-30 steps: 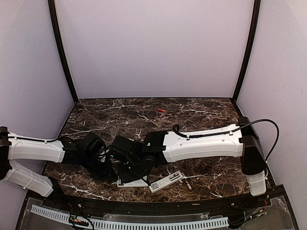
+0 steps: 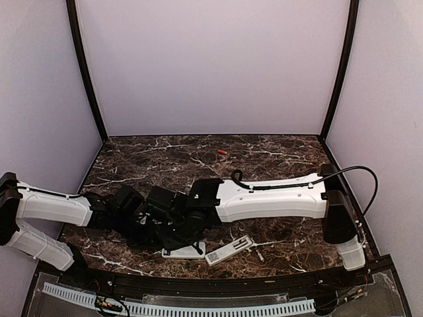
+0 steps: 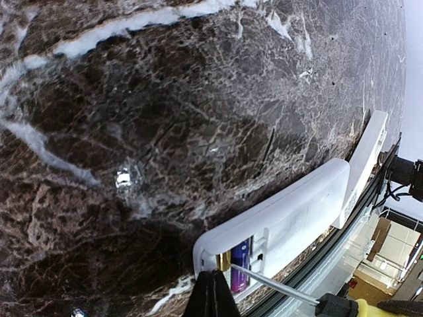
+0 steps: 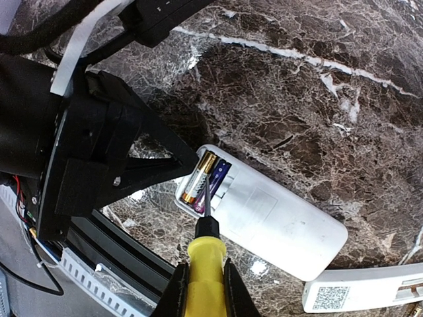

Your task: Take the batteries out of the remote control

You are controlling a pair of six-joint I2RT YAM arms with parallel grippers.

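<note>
The white remote control (image 4: 291, 221) lies back side up on the marble table, its battery bay open. Two batteries sit side by side in the bay: a gold-and-silver battery (image 4: 199, 177) and a purple battery (image 4: 216, 185). My right gripper is shut on a yellow-handled screwdriver (image 4: 207, 251), whose metal tip reaches into the bay over the batteries. At the bay's end stands my left gripper, shut, with nothing visible between its fingers; its tips are by the remote's edge. From above, the arms partly cover the remote (image 2: 182, 253).
A second white object with a printed code, perhaps a box (image 2: 229, 250), lies right of the remote. A small battery-like piece (image 2: 260, 255) is beside it, and a red item (image 2: 222, 152) lies far back. The table's rear is mostly clear.
The right arm has shifted a little to the left over the remote. The left arm and the remote look about the same.
</note>
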